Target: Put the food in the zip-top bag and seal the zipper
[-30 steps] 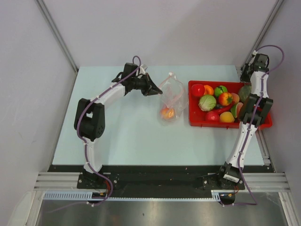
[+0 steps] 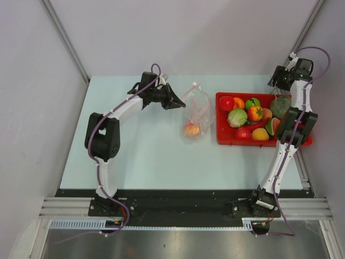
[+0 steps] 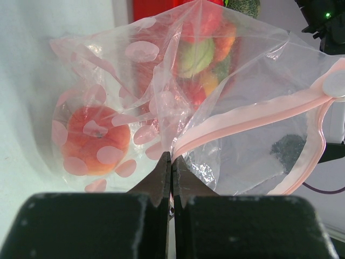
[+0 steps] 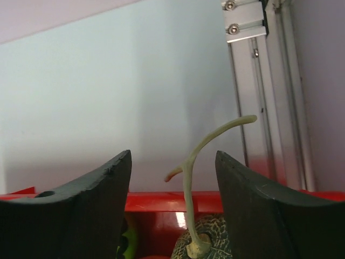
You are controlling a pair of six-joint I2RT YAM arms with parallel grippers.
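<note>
A clear zip bag (image 2: pixel 200 110) with pink dots and pink zipper stands open at mid-table, an orange-red round fruit (image 3: pixel 94 137) inside. My left gripper is shut on the bag's zipper edge. At the back right, my right gripper is open over the red bin (image 2: pixel 226 135). Between its fingers in the right wrist view is the pale forked stem (image 4: pixel 187 181) of a dark speckled squash (image 4: pixel 210 234), which sits in the bin.
The bin holds several foods, among them a cabbage (image 2: pixel 236 117), peppers and round fruits. The table's left and front are clear. A wall and rail border the right side.
My right arm has shifted slightly right at the bin's back corner. The left arm and bag look still.
</note>
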